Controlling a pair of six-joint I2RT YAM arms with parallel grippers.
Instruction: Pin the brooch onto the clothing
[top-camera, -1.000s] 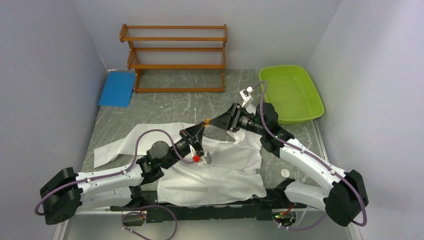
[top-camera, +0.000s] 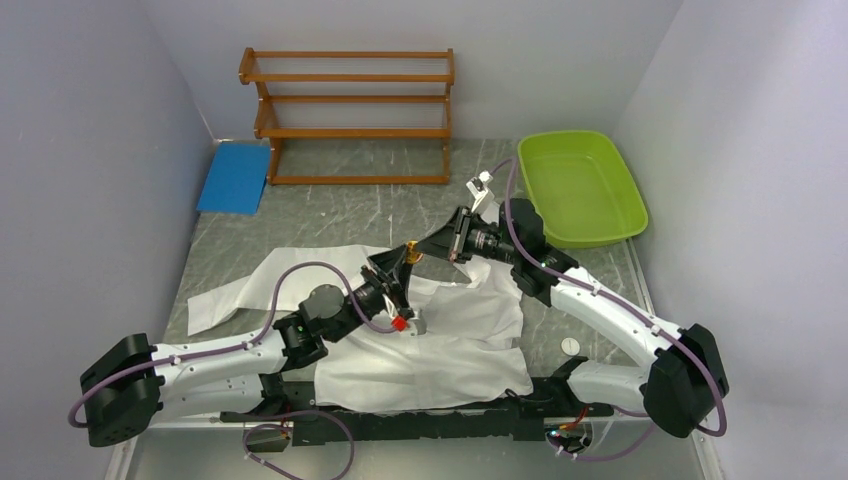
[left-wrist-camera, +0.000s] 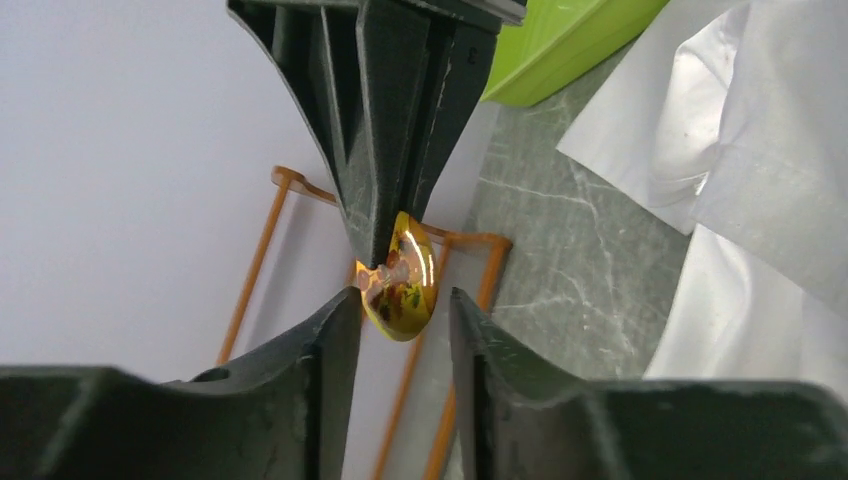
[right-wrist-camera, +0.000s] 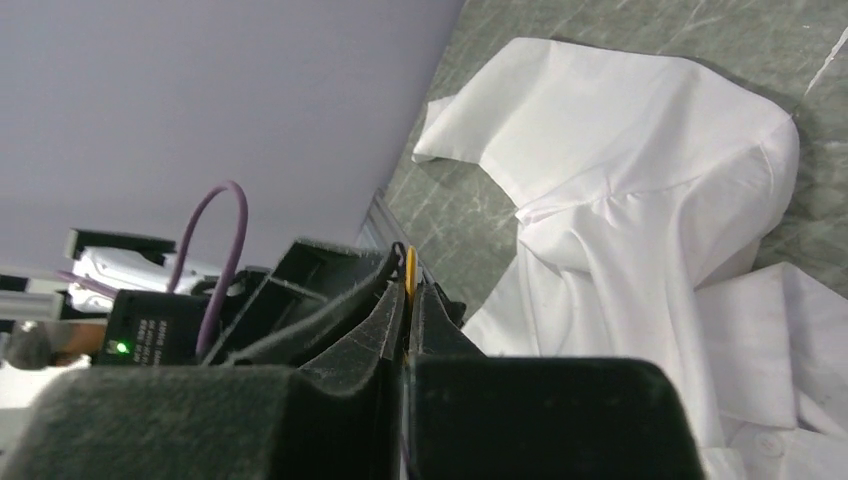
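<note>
A shiny amber brooch (top-camera: 413, 253) (left-wrist-camera: 398, 280) is held up above the white clothing (top-camera: 420, 370) (right-wrist-camera: 630, 170), between the two grippers. My right gripper is shut on it, with the brooch's edge showing between the fingertips. My left gripper (top-camera: 404, 258) stands open close below the brooch, a fingertip on either side of its lower part in the left wrist view. The clothing lies spread and folded on the grey table.
A wooden rack (top-camera: 355, 180) stands at the back, a blue board (top-camera: 232, 178) at back left, a green tray (top-camera: 582, 185) at back right. A small white disc (top-camera: 570, 346) lies front right. Walls close in both sides.
The right arm has shifted slightly toward the left in the top view. The left gripper and its wrist have moved very little, and the clothing is unchanged.
</note>
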